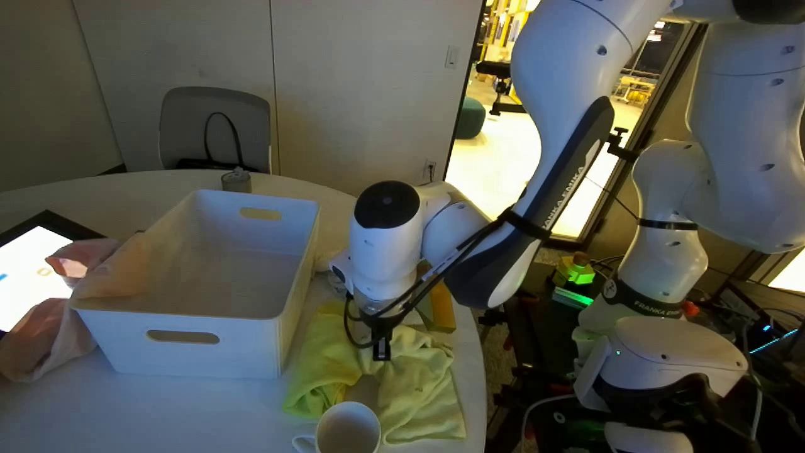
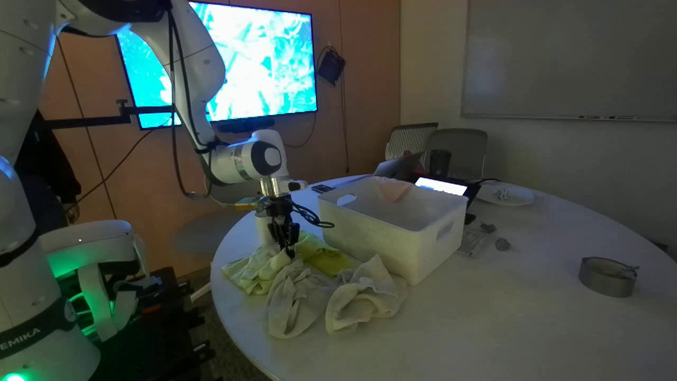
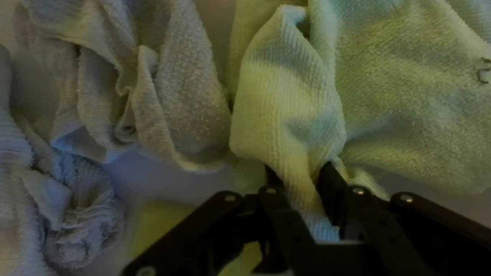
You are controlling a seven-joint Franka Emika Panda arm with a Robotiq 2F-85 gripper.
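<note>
A pale yellow-green cloth [image 1: 419,389] lies crumpled near the table's edge, and my gripper [image 1: 382,350] is down at its upper left part. In the wrist view, a ribbed fold of this cloth [image 3: 287,105] runs between the two black fingers. They stand apart by about the fold's width; whether they press on it cannot be told. A brighter yellow-green cloth [image 1: 321,370] lies just to the left in exterior view 1. Greyish-white cloths [image 2: 368,295] lie close by in exterior view 2.
A large white bin [image 1: 204,362] stands beside the cloths, with a pinkish cloth [image 1: 113,279] draped over its far left side. A white mug [image 1: 347,430] sits at the front edge. A tape roll [image 2: 607,277] lies on otherwise clear table in exterior view 2.
</note>
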